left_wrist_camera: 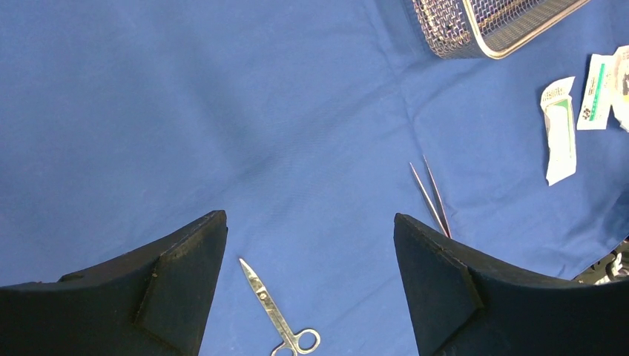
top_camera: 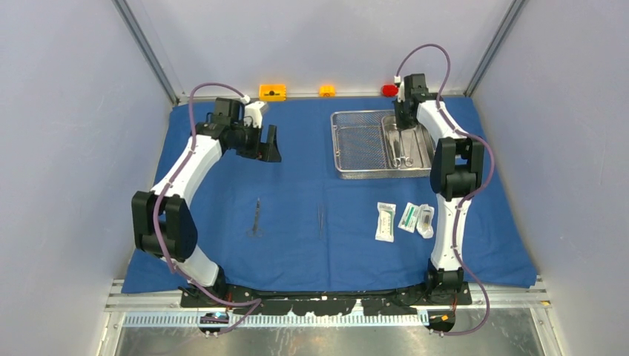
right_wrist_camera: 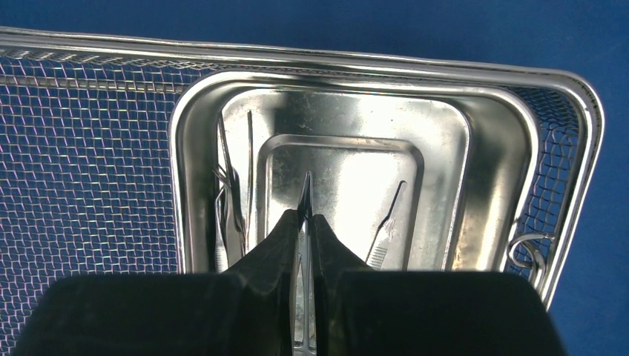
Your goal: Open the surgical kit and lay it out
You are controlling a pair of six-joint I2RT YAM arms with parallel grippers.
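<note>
My right gripper is shut on a long ring-handled steel instrument (right_wrist_camera: 303, 259), held over the inner steel tray (right_wrist_camera: 341, 185) in the mesh basket (right_wrist_camera: 89, 178). Other thin instruments (right_wrist_camera: 230, 193) lie along that tray's left, and a handled blade-like tool (right_wrist_camera: 382, 241) at its right. My left gripper hangs open over the blue cloth, left of the basket. Below it lie scissors (left_wrist_camera: 263, 297) and tweezers (left_wrist_camera: 434, 200). Three packets lie on the front right of the cloth, including a long white one (top_camera: 385, 222).
Yellow blocks (top_camera: 272, 92) and a red one (top_camera: 389, 90) stand along the back edge. The middle of the cloth has the tweezers on it. Walls bound the sides and back.
</note>
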